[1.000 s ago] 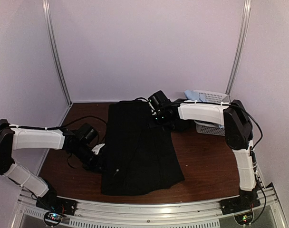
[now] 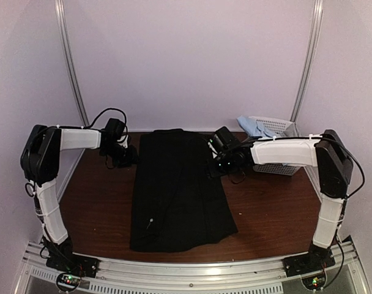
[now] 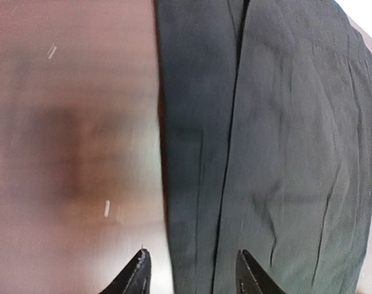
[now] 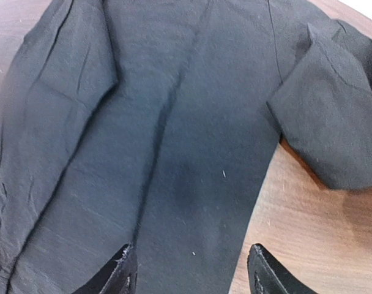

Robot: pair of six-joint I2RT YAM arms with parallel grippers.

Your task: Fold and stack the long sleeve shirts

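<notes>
A black shirt lies spread on the wooden table, its left side folded in a long straight strip. At its upper right a loose sleeve sticks out over the wood. My left gripper hangs open above the shirt's left edge, nothing between its fingers. My right gripper is open over the shirt's right side, also holding nothing.
A white basket with light blue cloth stands at the back right. Bare table shows left and right of the shirt; walls surround the back and sides.
My left gripper has moved up toward the back of the table, away from the shirt's front part. My right gripper has moved slightly right and forward. The shirt looks unchanged.
</notes>
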